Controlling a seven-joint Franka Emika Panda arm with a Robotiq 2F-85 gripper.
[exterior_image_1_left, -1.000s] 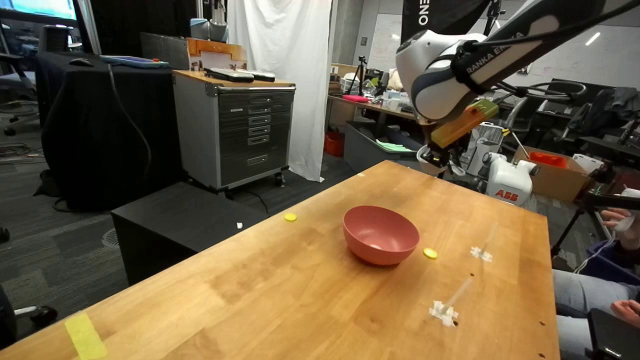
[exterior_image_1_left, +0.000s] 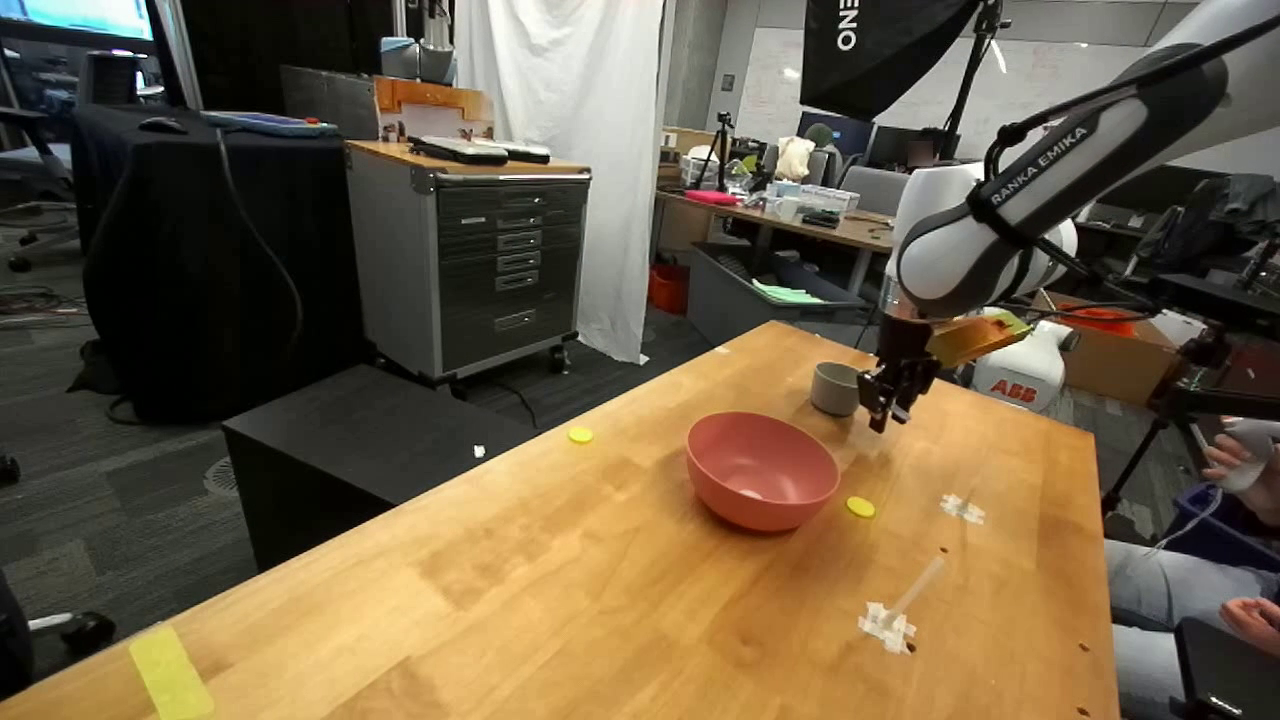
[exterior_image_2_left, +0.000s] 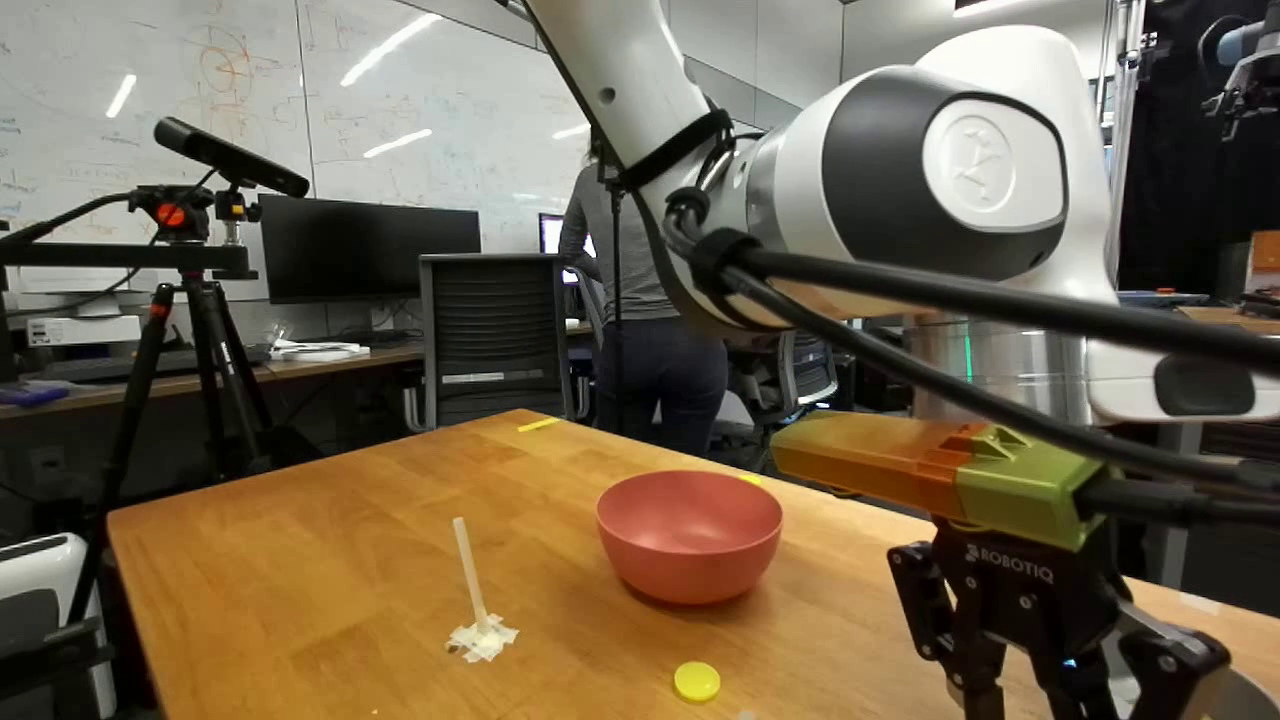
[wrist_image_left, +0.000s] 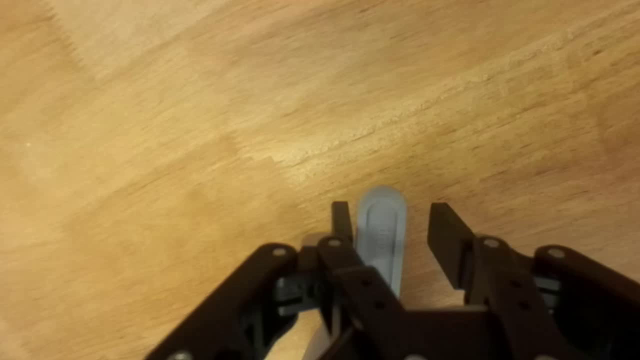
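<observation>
A grey cup (exterior_image_1_left: 835, 389) stands on the tabletop behind the red bowl (exterior_image_1_left: 764, 470), close beside my gripper (exterior_image_1_left: 888, 420). The wrist view shows the cup's grey handle (wrist_image_left: 382, 234) between my gripper's (wrist_image_left: 391, 221) parted fingers, with a clear gap on the right side and a narrower one on the left. Most of the cup is hidden under the gripper there. In exterior view 2 the bowl (exterior_image_2_left: 689, 536) is upright, its inside partly in sight, and the fingertips are cut off by the lower edge.
A yellow disc (exterior_image_1_left: 860, 506) lies beside the bowl, and another yellow disc (exterior_image_1_left: 581, 434) is near the table's left edge. A thin translucent stick (exterior_image_2_left: 470, 572) rises from a taped spot. The near part of the table (exterior_image_1_left: 504, 624) is bare.
The cup was up in the air with my gripper around it; now it is down on the table. The arm has lowered, and the fingers have parted around the handle.
</observation>
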